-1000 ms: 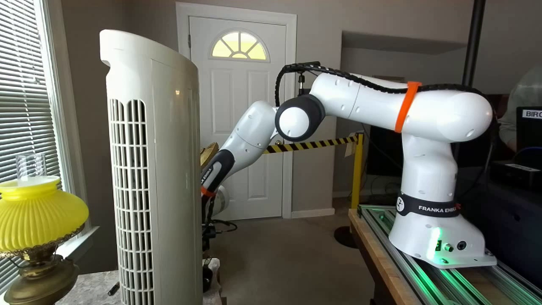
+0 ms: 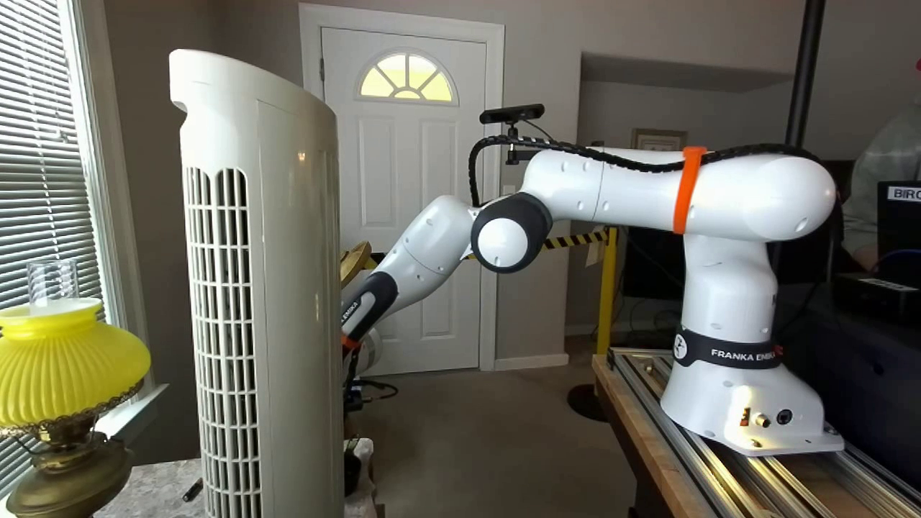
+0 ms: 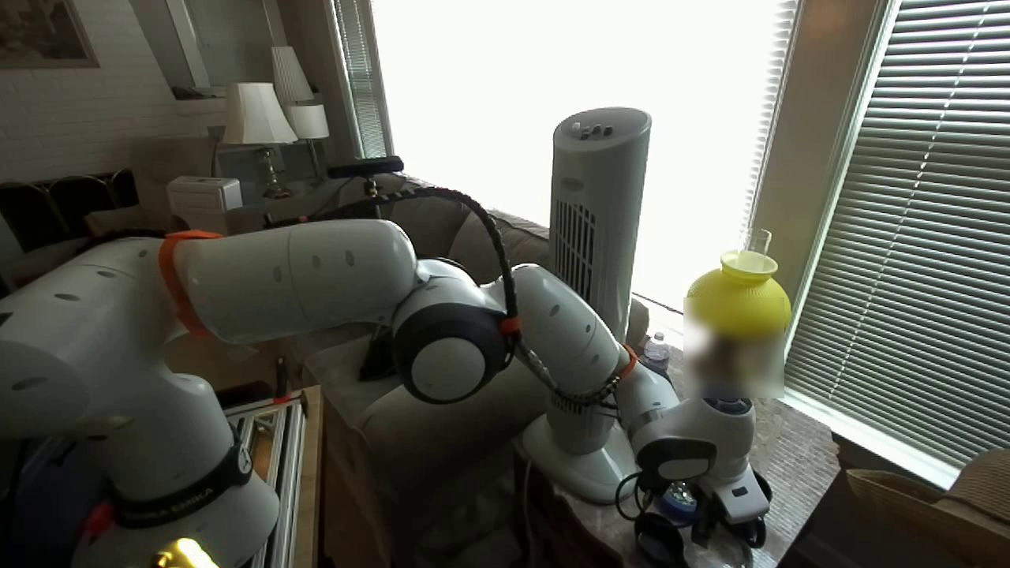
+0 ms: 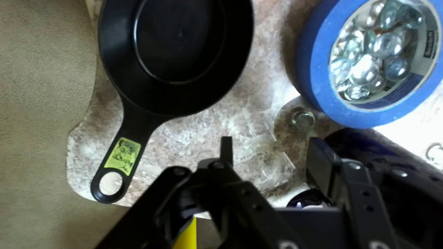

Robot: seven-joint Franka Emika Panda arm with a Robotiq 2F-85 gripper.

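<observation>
My gripper points down over the mottled tabletop in the wrist view, its two dark fingers apart with a wide gap between them. No object is clearly held in that gap; clear, shiny shapes show on the surface there, hard to make out. A black measuring pan point(image 4: 178, 97) with a yellow label on its handle lies to the upper left. At the upper right is a roll of blue tape point(image 4: 315, 62) with clear glass beads point(image 4: 365, 68) inside its ring. One clear bead point(image 4: 303, 120) sits just beyond the fingertips. In exterior view 1 the fan hides my gripper.
A tall tower fan point(image 3: 601, 237) stands close beside my forearm. The yellow-shaded lamp point(image 3: 743, 293) is behind the hand, partly blurred. A dark blue glossy object point(image 4: 365, 149) lies by the right finger. The table's edge runs along the wrist view's left side.
My elbow has dropped and the upper arm sits lower than a second ago. The base light has turned from green to a pale yellow-white.
</observation>
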